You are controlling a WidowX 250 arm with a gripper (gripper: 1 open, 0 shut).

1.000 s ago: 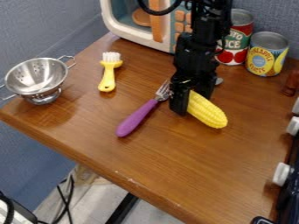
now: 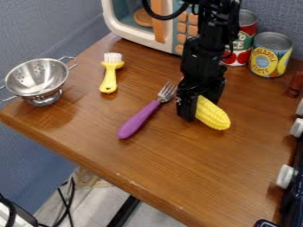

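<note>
My black gripper (image 2: 194,105) is low over the table at the upper end of a yellow corn cob (image 2: 212,114), touching or around it; whether its fingers are shut on the corn cannot be told. A purple-handled fork (image 2: 138,120) lies just left of the gripper, tines toward the back.
A yellow brush (image 2: 109,79) and a steel colander (image 2: 38,78) sit on the left of the wooden table (image 2: 136,168). Cans (image 2: 271,55) and a toy microwave stand at the back. A stove with white knobs (image 2: 285,176) edges the right. The front middle is clear.
My gripper has shifted slightly to the right over the last second, uncovering more of the fork's tines. The corn looks almost unmoved.
</note>
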